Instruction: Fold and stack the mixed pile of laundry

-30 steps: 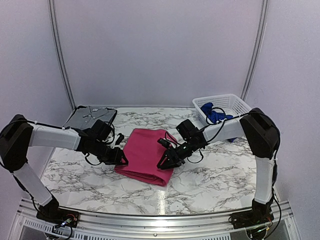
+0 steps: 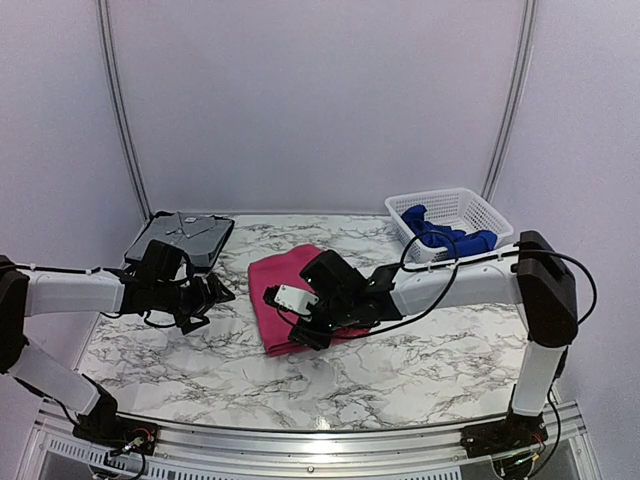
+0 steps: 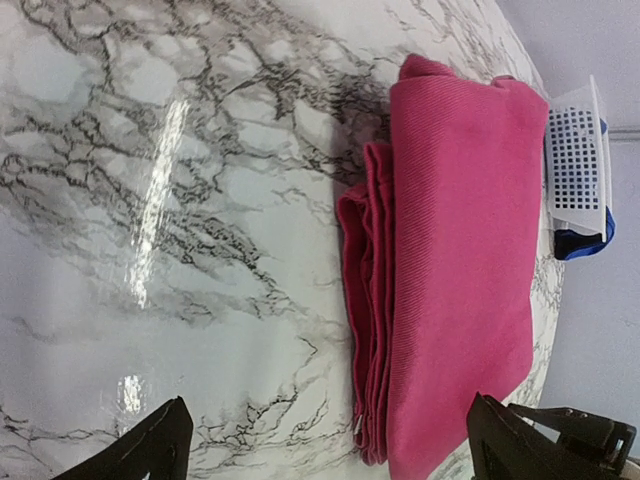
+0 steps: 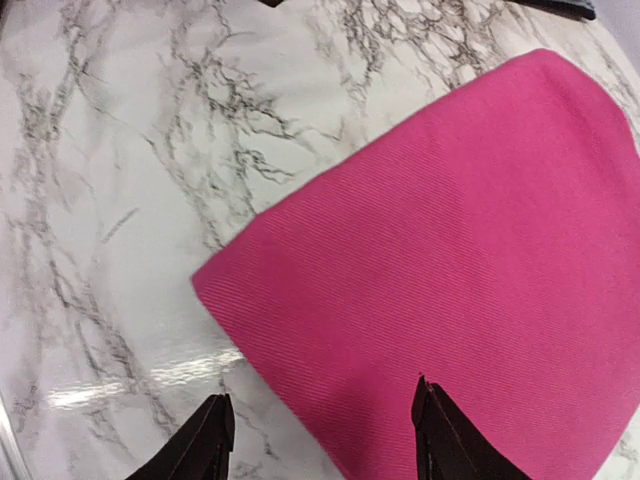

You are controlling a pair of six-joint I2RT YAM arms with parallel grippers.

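A folded pink cloth (image 2: 278, 266) lies mid-table, its layered edge facing left in the left wrist view (image 3: 460, 230). My right gripper (image 2: 300, 325) hovers over its front part, open; the right wrist view shows its fingertips over the flat cloth (image 4: 440, 250) near a corner, nothing held. My left gripper (image 2: 208, 305) stands open left of the cloth, apart from it, with nothing between its fingers.
A white basket (image 2: 460, 205) with blue cloth (image 2: 470, 240) stands at the back right, partly behind the right arm. A dark grey flat item (image 2: 205, 235) lies at the back left. The front of the table is clear.
My left gripper has drawn back leftward from the cloth. My right gripper has moved left over it. The cloth has shifted and turned slightly toward the back right.
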